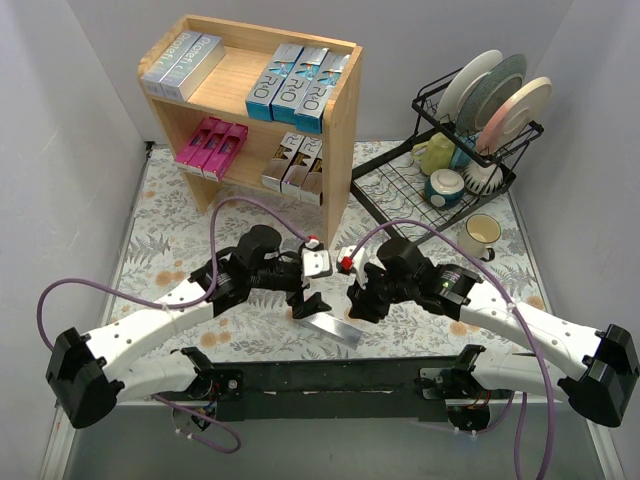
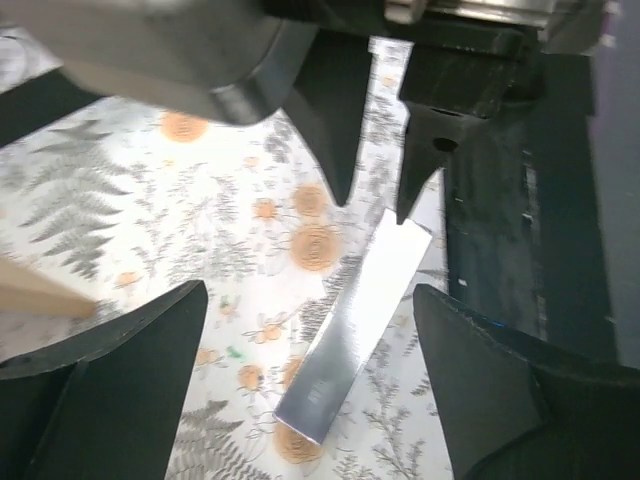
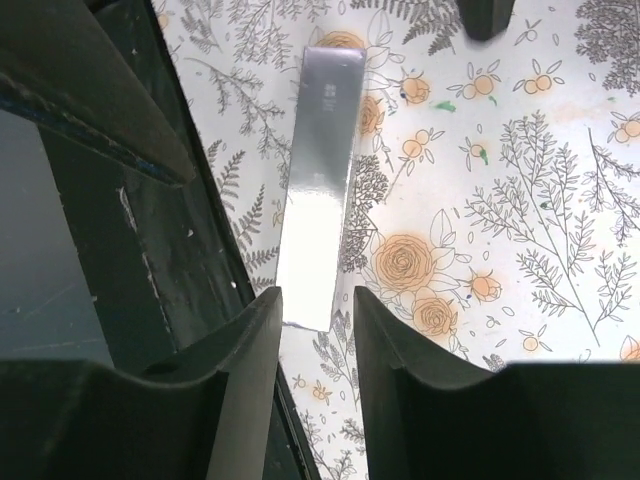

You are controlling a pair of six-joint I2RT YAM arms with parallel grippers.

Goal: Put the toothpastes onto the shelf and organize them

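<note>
The silver Protefix box (image 1: 333, 329) lies flat on the patterned tabletop near its front edge, its upward face showing no large lettering. My left gripper stands wide open above it, nothing held. My right gripper is also over the box (image 3: 318, 180), its fingers close together but a narrow gap apart; the box lies below them on the table. On the wooden shelf (image 1: 345, 130), two silver boxes (image 1: 185, 65) stand top left, blue boxes (image 1: 292, 87) top right, pink boxes (image 1: 212, 147) lower left and brown boxes (image 1: 294, 165) lower right.
A black dish rack (image 1: 385, 205) with plates and cups fills the back right, with a mug (image 1: 480, 235) in front of it. Both grippers sit close together over the front middle. Free tabletop (image 1: 165, 235) lies at the left.
</note>
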